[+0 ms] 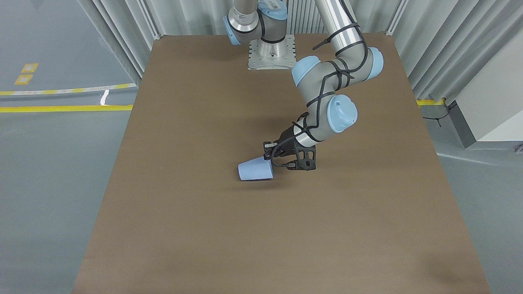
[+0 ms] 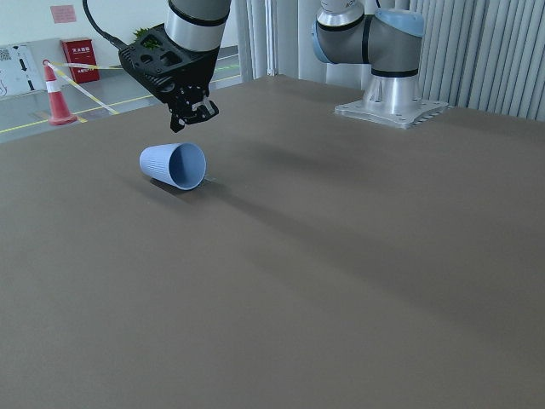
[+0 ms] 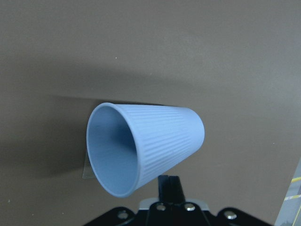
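Note:
A light blue ribbed cup [image 1: 255,169] [image 2: 170,164] [image 3: 164,139] lies on its side on the brown table [image 1: 206,220], a thin clear sheet partly under it in the wrist view. My black gripper [image 1: 279,157] [image 2: 189,115] is just above and beside the cup, apart from it in the left view. In the wrist view its dark tip shows below the cup, and whether the fingers are open or shut cannot be made out.
My own arm's base [image 1: 272,56] [image 2: 390,106] stands at the back of the table. The rest of the tabletop is clear, with the floor beyond its side edges.

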